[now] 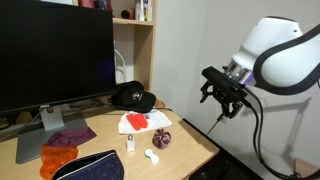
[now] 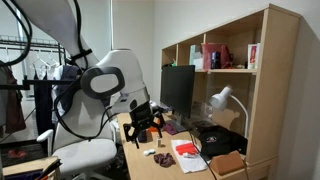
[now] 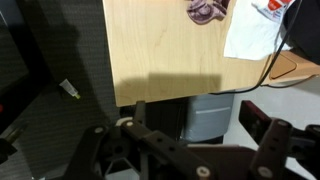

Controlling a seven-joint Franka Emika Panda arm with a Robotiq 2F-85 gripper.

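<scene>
My gripper (image 1: 208, 94) hangs in the air off the right end of the wooden desk (image 1: 185, 158), well above its surface. In the wrist view its fingers stand wide apart, with nothing between them, and the desk's edge lies below. A crumpled dark purple item (image 1: 162, 139) rests on the desk near that end; it shows at the top of the wrist view (image 3: 206, 10). Beside it a red item (image 1: 138, 121) lies on a white cloth (image 1: 125, 126). A small white bottle (image 1: 130, 144) and a white spoon-like piece (image 1: 152, 156) are nearer the front.
A large monitor (image 1: 55, 55) stands at the back left. Orange cloth (image 1: 58, 160), maroon cloth (image 1: 72, 137) and a dark blue pouch (image 1: 92, 168) occupy the desk's left. A black cap (image 1: 133, 97) sits near the shelf (image 2: 262, 90). The desk's right end is otherwise bare.
</scene>
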